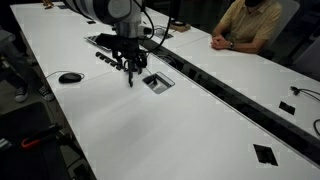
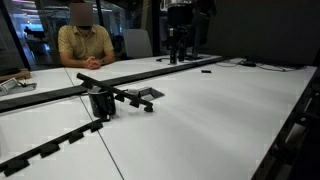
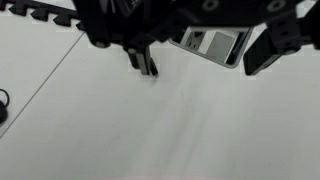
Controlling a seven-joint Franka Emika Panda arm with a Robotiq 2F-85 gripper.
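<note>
My gripper hangs over the white table in exterior view 1, its fingers spread apart. In exterior view 2 the dark arm comes down from the top, with the gripper above the table surface. The wrist view shows one dark fingertip on the left and the other on the right, and nothing is held between them. Beyond the fingers lies a silver-rimmed socket box, partly covered by the gripper; in exterior view 2 the box is set into the table.
A black mouse-like object lies at the left, with a toothed black strip farther back. A dark cylinder with a bar across it stands beside the socket box. Two flat black patches lie at right. The table's middle is clear.
</note>
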